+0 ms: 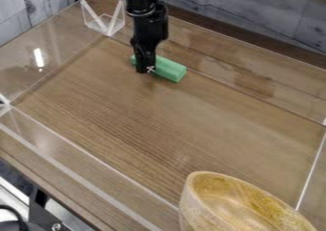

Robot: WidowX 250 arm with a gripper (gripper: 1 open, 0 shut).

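Note:
A green rectangular block (169, 71) lies on the wooden table toward the back. The black gripper (145, 67) is lowered onto the block's left end, its tip at or on it and covering part of that end. Its fingers are small and dark, and whether anything is between them is hard to make out.
A large yellow container (234, 204) is at the front right. A clear plastic object (102, 20) stands at the back left. A wall (254, 15) of grey wood-grain planks runs along the back. The middle and right of the wooden table (152, 139) are bare.

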